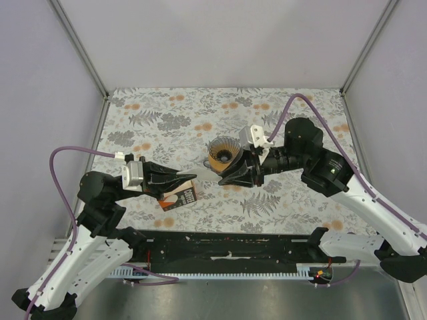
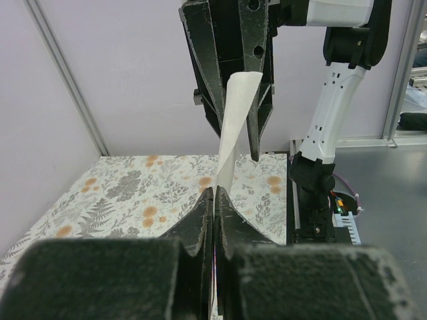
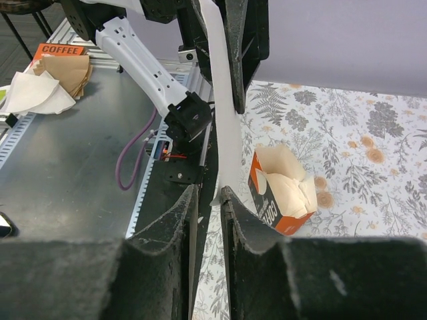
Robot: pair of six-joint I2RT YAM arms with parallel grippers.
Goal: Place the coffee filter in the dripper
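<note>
A white paper coffee filter (image 1: 203, 173) is stretched between the grippers, seen edge-on in both wrist views (image 2: 233, 113) (image 3: 223, 87). My left gripper (image 1: 187, 176) is shut on it at one end. My right gripper (image 1: 225, 179) is at the filter's other end, its fingertips slightly apart, with the filter's edge at or between them. The dripper (image 1: 223, 148), a ribbed amber cup, stands on the patterned mat behind the right gripper, partly hidden by it.
An open coffee filter box (image 3: 283, 190) lies below the left gripper. The patterned mat (image 1: 267, 107) is clear at the back and sides. Walls enclose the back and both sides.
</note>
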